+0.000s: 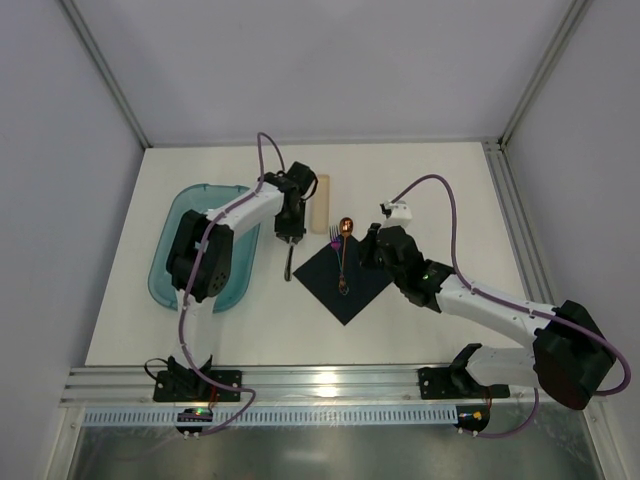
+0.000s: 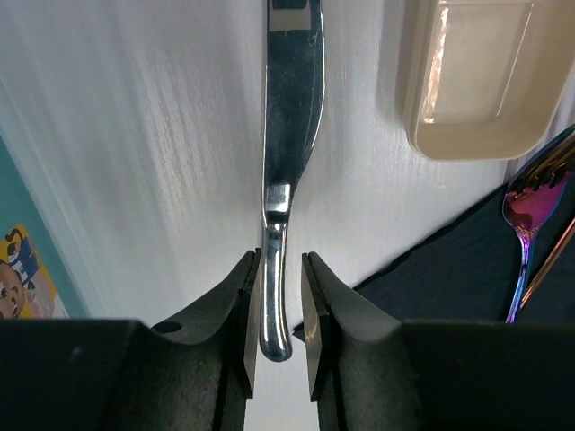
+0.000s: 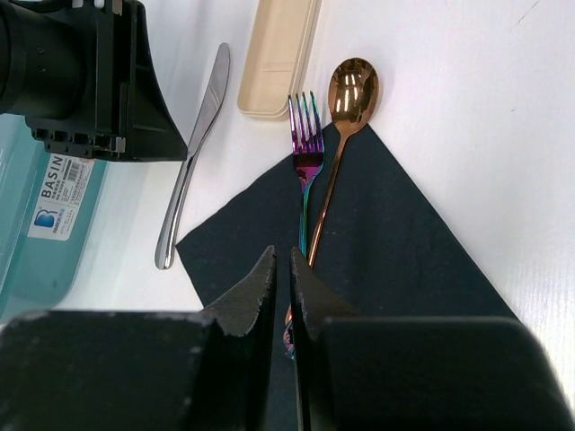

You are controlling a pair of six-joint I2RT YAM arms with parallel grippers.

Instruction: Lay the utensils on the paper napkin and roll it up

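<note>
The silver knife [image 2: 277, 211] lies on the white table left of the dark napkin [image 1: 325, 290], with its handle end near the napkin's corner. My left gripper hovers over the knife, its fingers apart; the handle shows in the gap, apparently below the fingertips. On the napkin, a rainbow-coloured fork [image 3: 306, 157] and a copper spoon [image 3: 352, 94] lie side by side, heads beyond its edge. Above the napkin is my right gripper, narrowly open with no object gripped; its fingers partly hide the utensils' handle ends. The napkin is flat and unrolled.
A teal basin [image 1: 160, 262] stands on the left, under the left arm. The beige tray [image 1: 320, 205] sits behind the napkin, close to the left gripper and the fork. Bare table [image 1: 450, 180] spreads to the right and at the front.
</note>
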